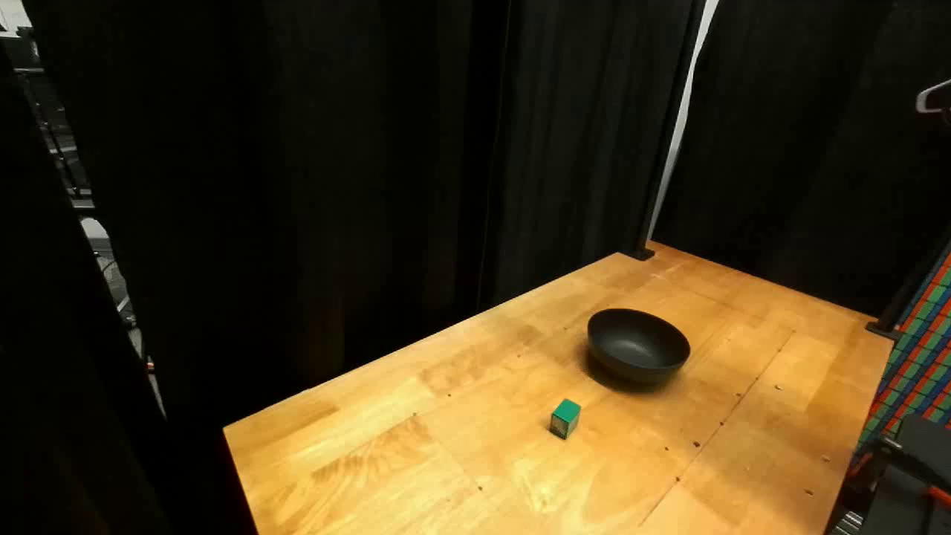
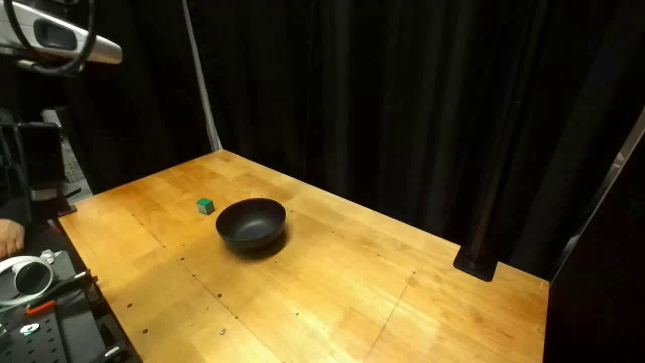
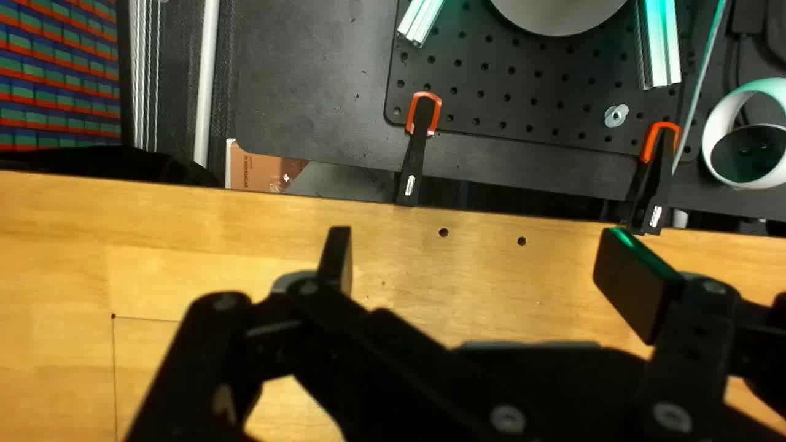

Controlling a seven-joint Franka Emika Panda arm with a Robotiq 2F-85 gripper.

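A small green cube (image 1: 565, 418) rests on the wooden table, close to a dark round bowl (image 1: 638, 346). The second exterior view has the cube (image 2: 205, 206) just left of the bowl (image 2: 251, 224), apart from it, and the bowl's visible inside looks empty. My gripper is wide open in the wrist view, its two dark fingers far apart over the table's edge. Only bare wood and the table edge show between them. Neither cube nor bowl appears in that view. Part of the white arm (image 2: 72, 39) hangs high at the upper left of the second exterior view.
Most of the wooden table (image 2: 338, 266) is bare. Beyond one edge lies a black perforated plate (image 3: 508, 96) held by orange-tipped clamps (image 3: 422, 121). A person's hand (image 2: 11, 237) shows at the far left, near a white ring-shaped object (image 2: 24, 281). Black curtains surround the table.
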